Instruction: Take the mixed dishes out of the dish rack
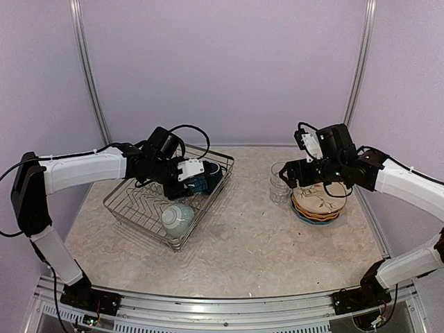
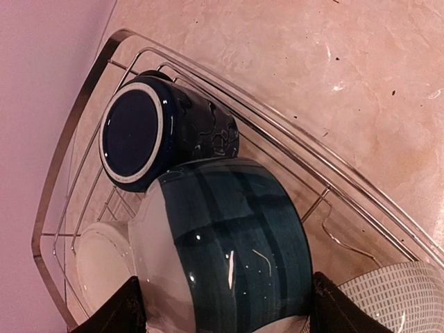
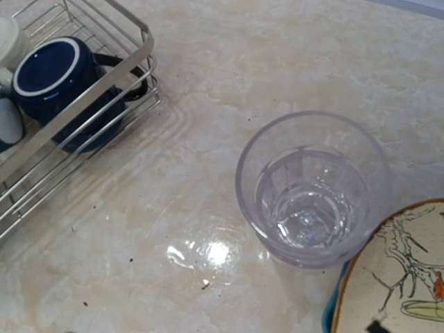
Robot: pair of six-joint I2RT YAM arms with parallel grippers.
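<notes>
The wire dish rack (image 1: pixel 132 211) on the left holds a navy mug (image 2: pixel 132 132), a teal and white cup (image 2: pixel 236 236), a white cup (image 2: pixel 100 260) and a pale textured dish (image 1: pixel 177 219). My left gripper (image 1: pixel 177 189) is down in the rack, its fingers on either side of the teal cup; whether they grip it cannot be told. My right gripper (image 1: pixel 295 177) is open above a clear glass (image 3: pixel 312 243) beside a stack of plates (image 1: pixel 319 205).
The middle and front of the marble counter (image 1: pixel 243 250) are clear. Walls stand close at the back and both sides.
</notes>
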